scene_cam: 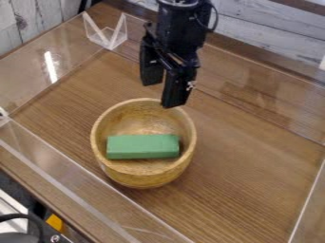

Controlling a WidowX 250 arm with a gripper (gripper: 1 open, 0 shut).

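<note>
A round yellowish bowl (pixel 162 167) stands on the wooden table in the lower middle, holding a green rectangular block (pixel 143 146). Above the bowl's back rim hangs my black gripper (pixel 164 87), its fingers spread open with nothing visible between them.
The wooden table (pixel 248 166) is clear to the right and left of the bowl. A small clear V-shaped bracket (pixel 105 33) sits at the back left, near the edge. Pale walls border the table.
</note>
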